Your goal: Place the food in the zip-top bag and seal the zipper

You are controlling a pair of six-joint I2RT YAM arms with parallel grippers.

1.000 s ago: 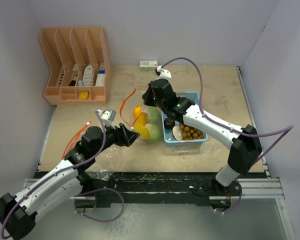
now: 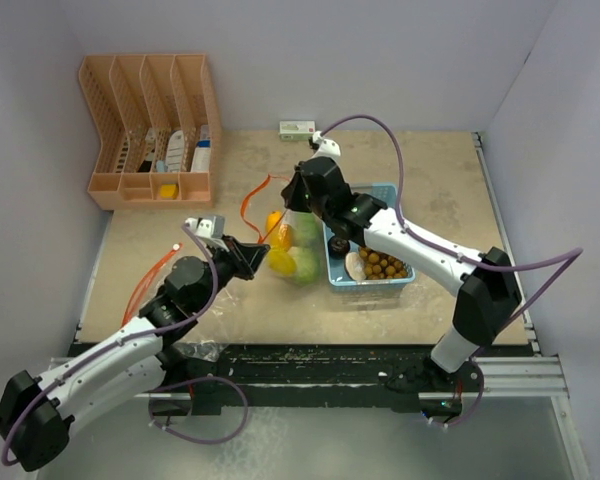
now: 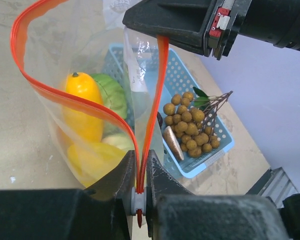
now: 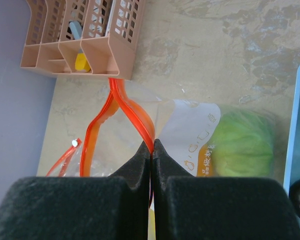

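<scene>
The clear bag with an orange zip rim (image 3: 75, 101) stands with its mouth gaping. Inside it show a yellow-orange pepper-like food (image 3: 82, 90), another yellow piece (image 3: 97, 157) and green food (image 4: 242, 142), blurred by the film. My left gripper is shut on the orange zip strip at the near end of the mouth, where a small white slider (image 3: 138, 201) sits between its fingers. At the far end, my right gripper is shut on the other end of the thin orange rim, holding that side up.
A blue basket (image 2: 368, 287) with brown round fruit (image 3: 190, 122) stands right of the bag, partly under my right arm. At the back left is a tan organizer (image 2: 105, 190). Another bag with orange strips (image 2: 150, 280) lies at the left. The front table is clear.
My left gripper has moved up and left in the top view, from below the bag's near end onto its zip rim, and has shut there. The right arm looks still.
</scene>
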